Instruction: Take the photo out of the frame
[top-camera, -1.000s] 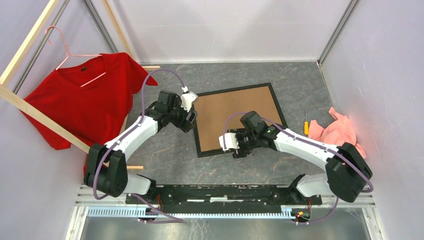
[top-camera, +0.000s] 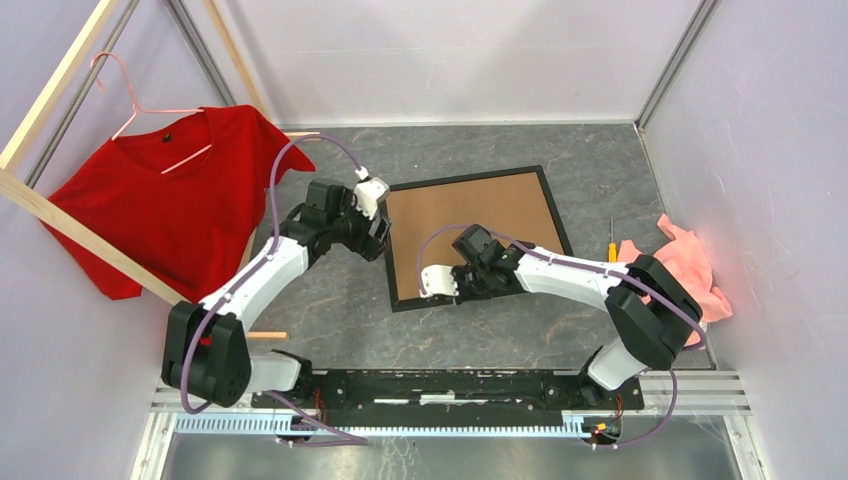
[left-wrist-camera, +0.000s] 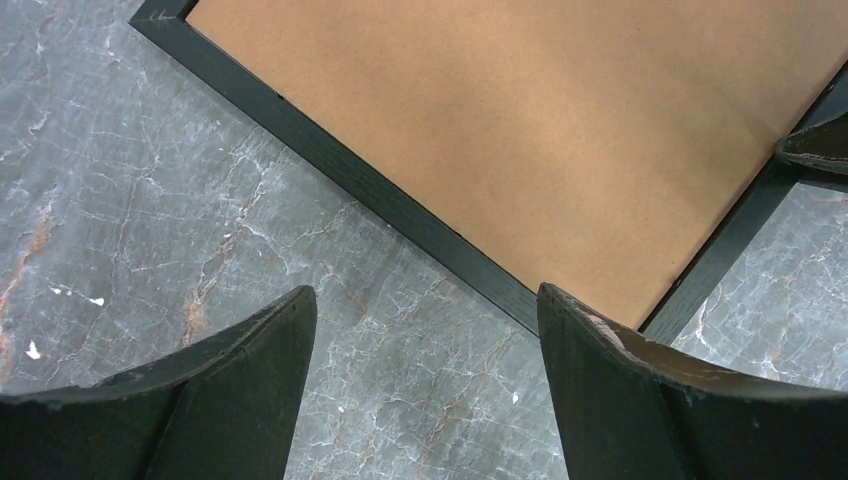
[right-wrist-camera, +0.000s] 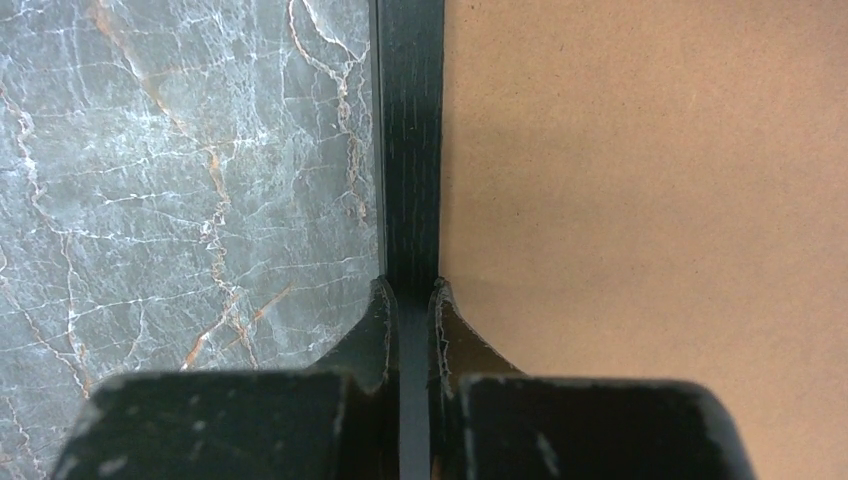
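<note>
The picture frame, a black border round a brown backing board, lies flat on the grey surface. Whether a photo lies beneath the board cannot be seen. My right gripper is shut on the near bar of the border, one finger to each side of it. At the left bar my left gripper hovers with its fingers spread apart. Only bare surface and part of the border show between them, and they hold nothing. A dark fingertip of the right gripper touches the border in the left wrist view.
A yellow-handled screwdriver and a pink cloth lie to the right. At the left, a red shirt hangs on a wooden rack. Beyond the picture frame, the surface is clear.
My right gripper has moved left along the near bar and now grips it. The picture frame's near left corner has shifted slightly. My left arm has drawn back a little to the left.
</note>
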